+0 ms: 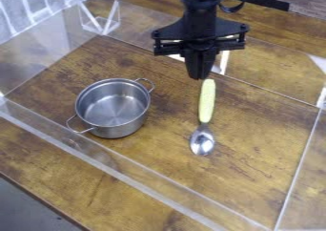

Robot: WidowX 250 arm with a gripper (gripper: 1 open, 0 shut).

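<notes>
My black gripper (pixel 201 65) hangs at the upper middle, shut, with nothing visible between its fingers. Just below it lies a spoon (pixel 207 103) with a pale yellow handle, its steel bowl toward the front. A steel pot (pixel 112 109) with two side handles stands empty to the left.
The wooden table (pixel 83 178) is walled by clear panels along the left, back and right. The board is bare around the pot and spoon, with free room at the back left and front right.
</notes>
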